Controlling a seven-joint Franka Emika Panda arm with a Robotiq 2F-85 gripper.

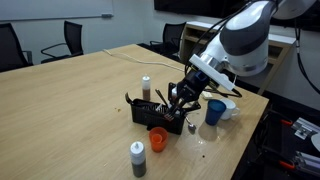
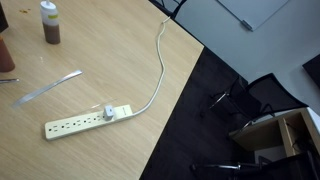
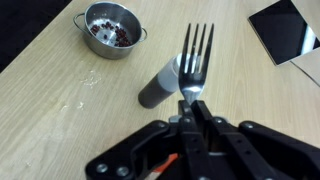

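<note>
A silver fork [image 3: 196, 62] stands out from my gripper in the wrist view, tines pointing away, and the fingers are shut on its handle. In exterior view 1 my gripper [image 1: 176, 103] is at the black container [image 1: 146, 112], in front of its right part; the fork is hard to make out there. An orange cup [image 1: 157, 138] stands on the table just in front of the container. In the wrist view a patch of orange shows below the gripper, mostly hidden by it.
A grey bottle [image 1: 138, 160] stands at the front and a blue cup [image 1: 214, 112] with a white mug [image 1: 231, 106] to the right. A metal pot [image 3: 113, 28] holds dark red pieces. A power strip [image 2: 88, 122] lies near the table edge. The left tabletop is clear.
</note>
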